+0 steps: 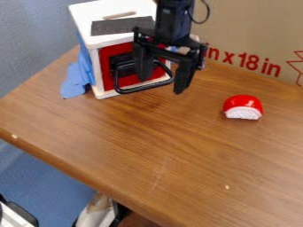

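Observation:
My black gripper (164, 67) hangs in front of a white box (97, 14) with a red front and a black wire handle (142, 87) low on it. The fingers straddle part of the red front near that handle, spread apart; whether they touch it is unclear. A red object with a white speckled face (243, 107) lies alone on the right of the wooden table (142, 168).
A blue cloth (74, 81) lies against the box's left side. A cardboard panel with red print (260, 31) stands at the back. The table's middle and front are clear; its left edge drops to a blue floor.

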